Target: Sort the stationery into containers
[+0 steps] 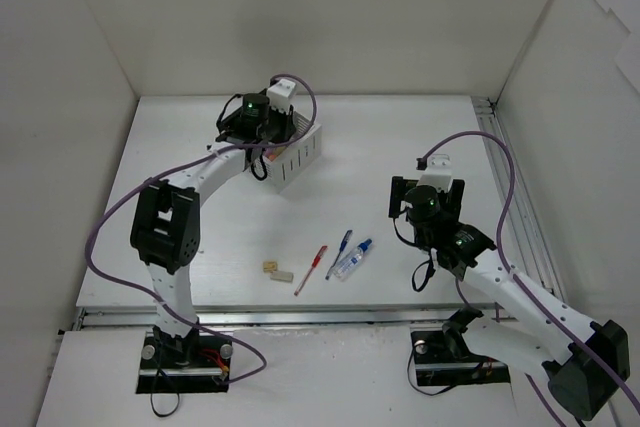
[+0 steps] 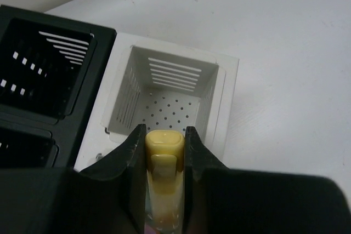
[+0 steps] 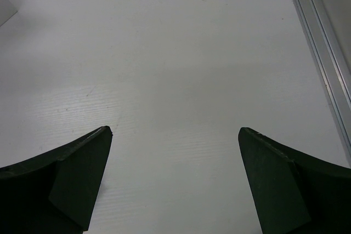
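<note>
My left gripper is shut on a yellow object (image 2: 164, 149) over the containers; in the left wrist view a white basket (image 2: 170, 110) with a slotted wall and perforated floor lies just beyond it, beside black compartments (image 2: 98, 39). On the table lie a red pen (image 1: 311, 270), a blue pen (image 1: 338, 255), a clear bottle (image 1: 352, 259), a small yellow block (image 1: 269, 266) and a grey eraser-like piece (image 1: 282, 276). My right gripper (image 1: 427, 187) stands open over the right side, nothing between its fingers.
The white table (image 1: 360, 147) is clear at the back right and under the right gripper. Walls enclose the back and sides; a metal rail (image 3: 323, 58) runs along the right edge.
</note>
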